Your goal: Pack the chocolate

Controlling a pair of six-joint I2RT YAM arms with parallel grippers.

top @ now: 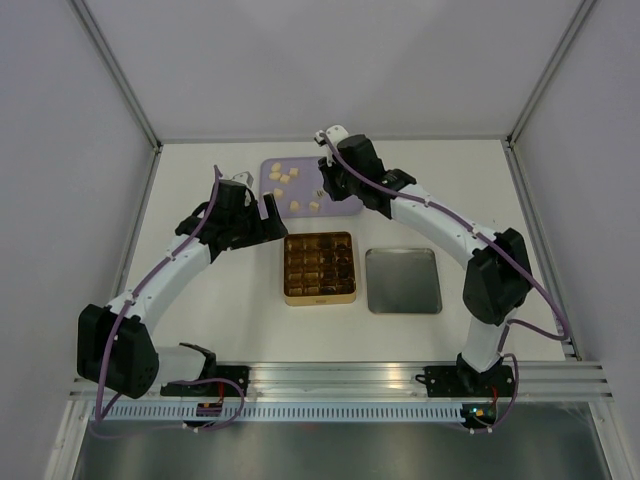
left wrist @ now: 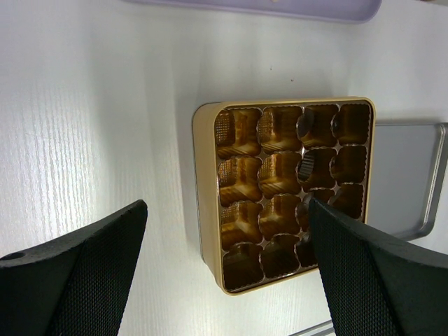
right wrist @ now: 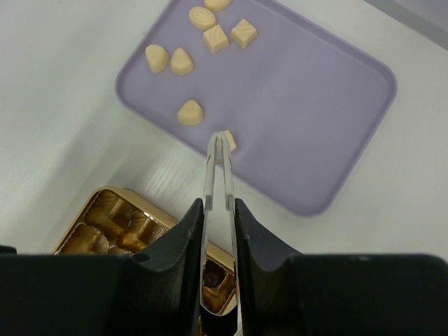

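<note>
A purple tray [top: 340, 170] holds several cream chocolates, among them a square one [right wrist: 243, 33] and a round one [right wrist: 202, 17]. The brown compartmented box [top: 320, 268] stands below it; in the left wrist view its visible compartments [left wrist: 280, 175] look mostly empty. My right gripper hangs over the tray, its white tips closed on what appears to be a pale chocolate, partly hidden behind them. My left gripper is open above the table at the box's upper left, nothing between its fingers.
A grey metal tray [top: 403, 280] lies right of the box. The table is clear at the left and at the upper right. Both arms stand over the back half, fairly near each other.
</note>
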